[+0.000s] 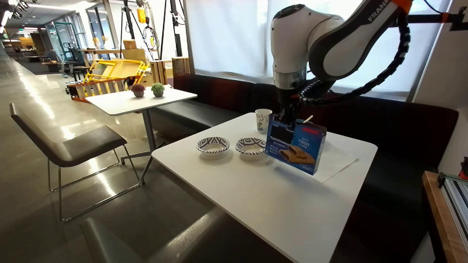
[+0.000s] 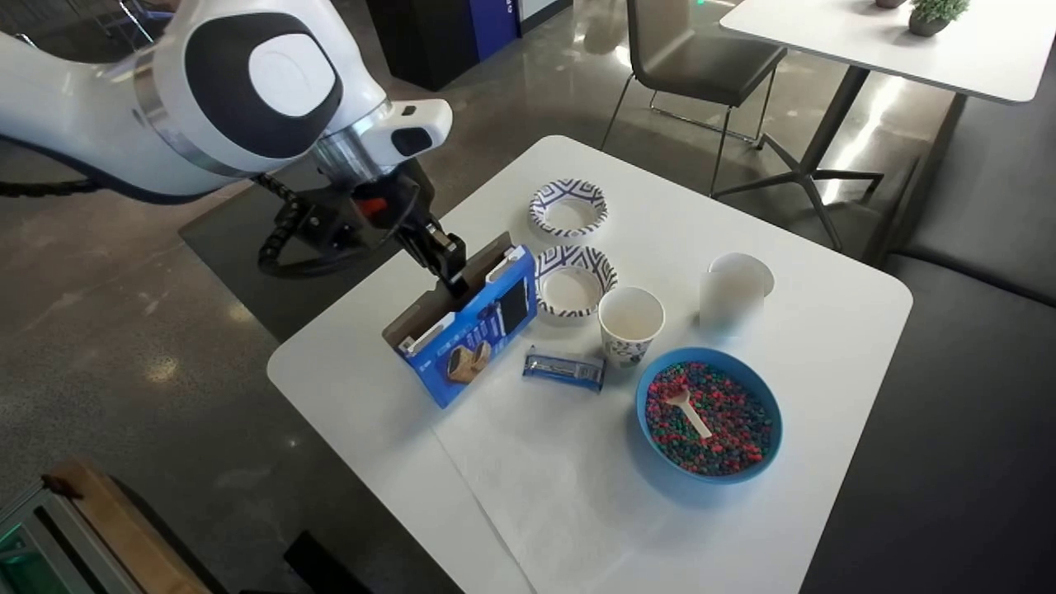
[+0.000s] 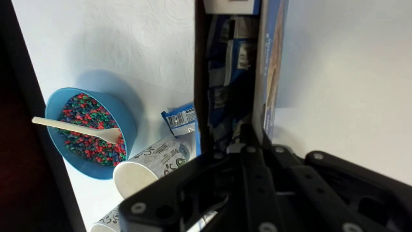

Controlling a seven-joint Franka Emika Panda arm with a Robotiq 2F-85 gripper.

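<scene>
A blue fruit-bar box hangs tilted just above the white table, its top flaps open. My gripper is shut at the box's open top edge, pinching its thin cardboard wall. Looking down into the box in the wrist view, I see several wrapped bars inside. The dark fingers overlap the near end of the opening, so their exact hold on the wall is partly hidden. One wrapped bar lies loose on the table beside the box.
Two patterned paper bowls sit near the box. Beyond the loose bar stand paper cups and a blue bowl of coloured bits with a spoon. The table's front part is clear.
</scene>
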